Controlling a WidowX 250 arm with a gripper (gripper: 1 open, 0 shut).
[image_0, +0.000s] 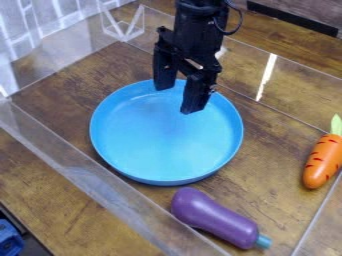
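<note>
My black gripper (183, 86) hangs over the back of a round blue plate (164, 139), its two fingers spread open with nothing visible between them. A purple toy eggplant (214, 215) lies in front of the plate at the lower right. An orange toy carrot (322, 160) with a pale green top lies on the wood at the right edge.
The wooden surface (60, 90) is bare to the left of the plate. Clear plastic walls cross the left side and the lower right. A blue object (7, 240) shows at the lower left corner.
</note>
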